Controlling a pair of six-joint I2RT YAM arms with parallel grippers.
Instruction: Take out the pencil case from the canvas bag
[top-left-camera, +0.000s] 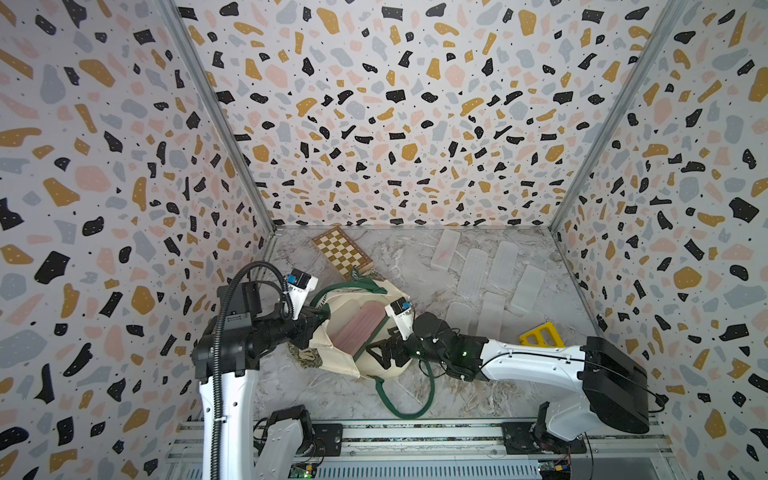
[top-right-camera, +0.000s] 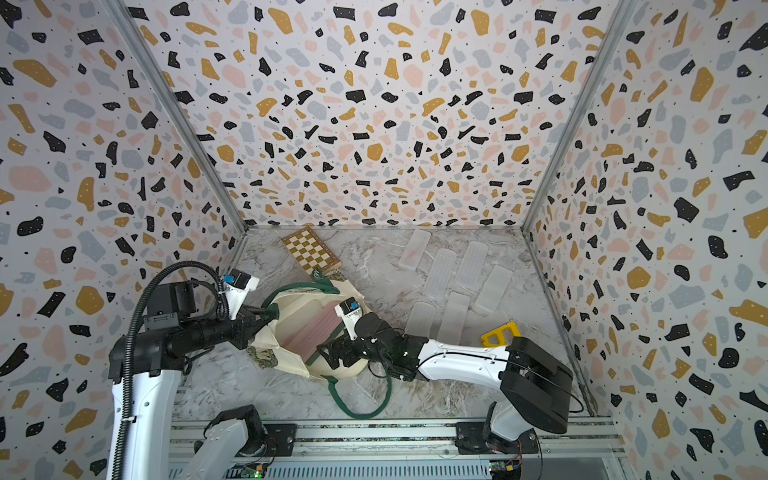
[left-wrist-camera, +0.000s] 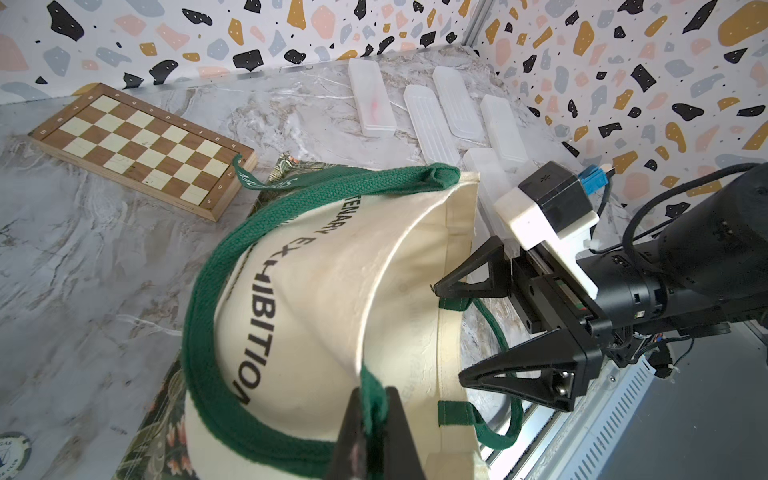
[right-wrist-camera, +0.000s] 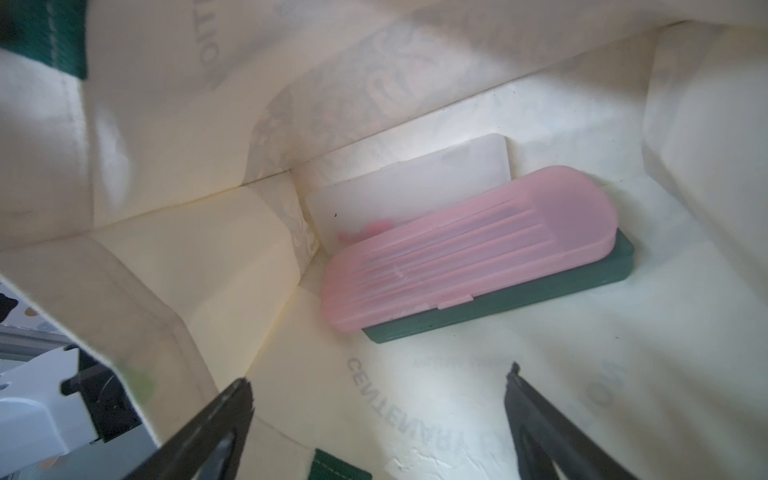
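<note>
The cream canvas bag (left-wrist-camera: 288, 288) with green straps lies open on the marble table. Its left side is pulled up by my left gripper, which is shut on a green strap at the rim. Inside lies a pink pencil case (right-wrist-camera: 468, 248) resting over a dark green case (right-wrist-camera: 544, 288), with a pale translucent case (right-wrist-camera: 412, 176) standing behind them against the bag's wall. My right gripper is open over the bag's mouth, above the cases, with nothing between its fingers.
A chessboard (top-left-camera: 342, 249) lies at the back left. Several translucent cases (top-left-camera: 504, 264) lie on the right of the table, with a yellow object (top-left-camera: 540, 334) near the right front.
</note>
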